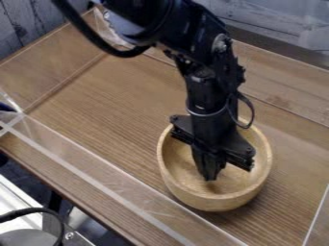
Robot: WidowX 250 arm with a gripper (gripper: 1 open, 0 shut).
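Observation:
A round tan wooden bowl (213, 194) sits on the wooden table toward the right of centre. The black arm comes down from the top, and its gripper (210, 165) is inside the bowl, pointing down with its fingertips low over the bowl's floor. The dark fingers and their housing cover much of the bowl's back half. Whether anything lies between the fingers cannot be seen.
The wooden tabletop (96, 115) is bare to the left of the bowl. Clear strips run along its edges. A grey-white object with a black cable sits at the bottom left, off the table. A pale wall stands at the back right.

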